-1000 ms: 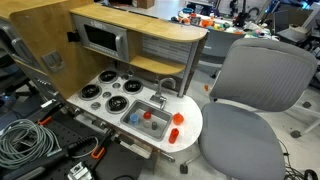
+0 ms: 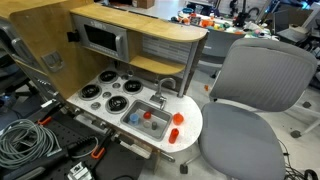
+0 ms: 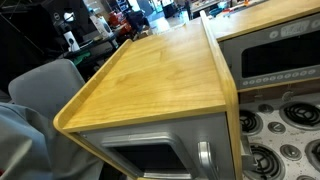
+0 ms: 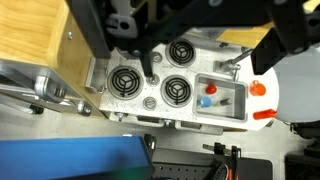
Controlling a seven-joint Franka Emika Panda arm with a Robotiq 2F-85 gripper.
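Observation:
My gripper shows along the top of the wrist view as dark fingers standing wide apart, with nothing visible between them. Below it lies a toy kitchen counter with round black burners point(image 4: 125, 80) and a small sink point(image 4: 236, 82). Inside the sink are a blue item point(image 4: 206, 101) and a red item point(image 4: 224, 102). To the sink's right sit an orange item point(image 4: 258, 88) and a long red item point(image 4: 265, 114). Neither exterior view clearly shows the gripper.
A microwave point(image 2: 101, 38) and wooden shelf top point(image 2: 150, 22) rise behind the burners. A tall faucet point(image 2: 166, 84) stands behind the sink. A grey chair point(image 2: 262, 85) is at the right. Cables point(image 2: 25, 145) and clamps crowd the front left.

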